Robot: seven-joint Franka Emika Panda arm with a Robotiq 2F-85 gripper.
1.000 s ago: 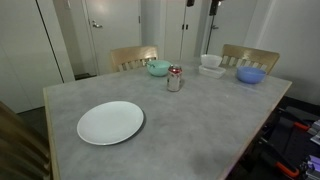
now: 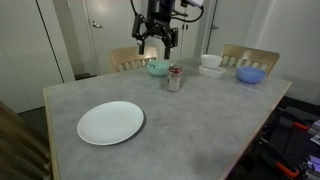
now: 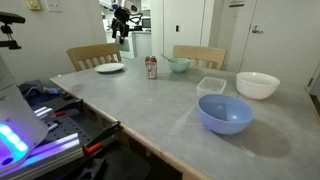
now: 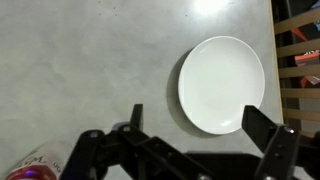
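My gripper (image 2: 154, 53) hangs in the air with its fingers apart and nothing between the fingers. The wrist view looks down past both dark fingers (image 4: 137, 118) onto the grey table. There a round white plate (image 4: 222, 82) lies at the right, partly covered by one finger. A red and white can (image 4: 40, 163) shows cut off at the lower left corner. In exterior view 1, the can (image 2: 175, 79) stands upright near the middle of the table, and the empty plate (image 2: 111, 123) is at the left front.
A green bowl (image 3: 178, 65) stands behind the can. Farther along are a clear container (image 3: 211, 86), a white bowl (image 3: 257, 86) and a blue bowl (image 3: 225, 113). Chairs (image 3: 199, 55) border the table. Its surface between plate and can is bare.
Over the last second my gripper has come down and moved left in exterior view 1. The can, plate and bowls stay in place.
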